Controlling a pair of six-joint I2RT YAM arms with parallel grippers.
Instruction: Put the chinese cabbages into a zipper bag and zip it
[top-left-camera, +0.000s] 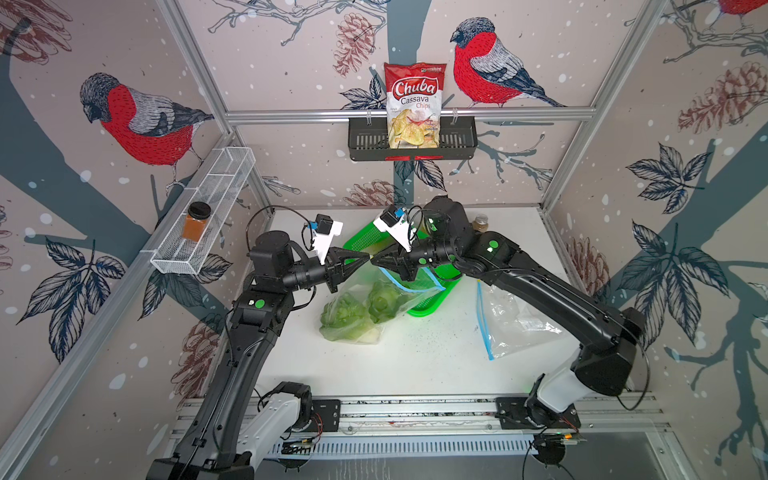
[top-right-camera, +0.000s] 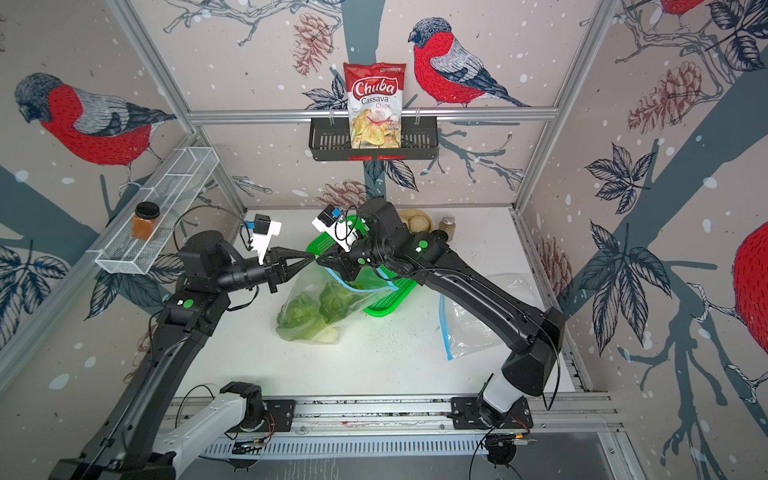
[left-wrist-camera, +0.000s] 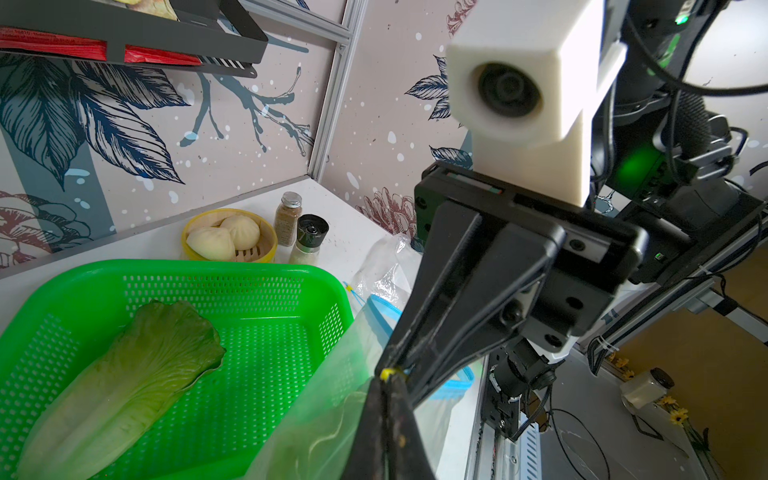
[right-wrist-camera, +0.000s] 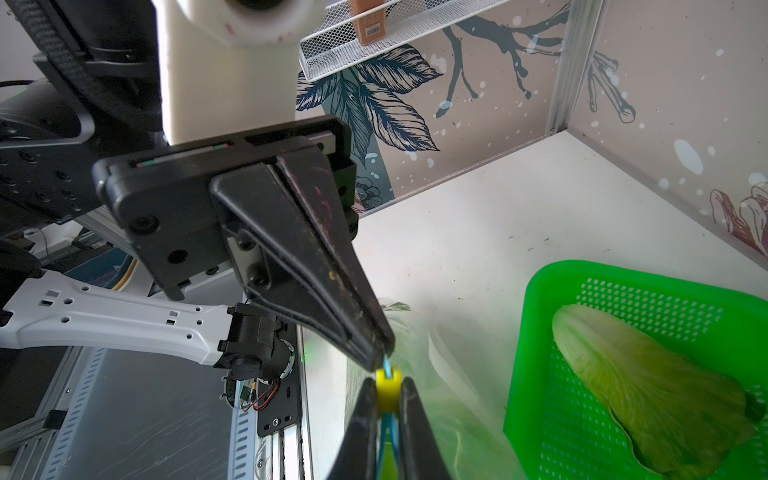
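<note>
A zipper bag (top-left-camera: 352, 320) holding chinese cabbages lies on the table, its blue-edged top raised toward my grippers. My right gripper (top-left-camera: 376, 260) is shut on the bag's zipper; in the left wrist view its fingertips are at the yellow slider (left-wrist-camera: 389, 373). My left gripper (top-left-camera: 361, 257) is shut, tip to tip with the right at the slider (right-wrist-camera: 389, 388); whether anything is between its own fingers is hard to see. Another chinese cabbage (left-wrist-camera: 120, 384) lies in the green basket (left-wrist-camera: 272, 344).
A second zipper bag (top-left-camera: 516, 328) lies flat at right. A yellow bowl of buns (top-right-camera: 416, 220) and seasoning jars (left-wrist-camera: 288, 217) stand at the back. A shelf with chips (top-left-camera: 413, 104) hangs on the back wall. The table's front middle is clear.
</note>
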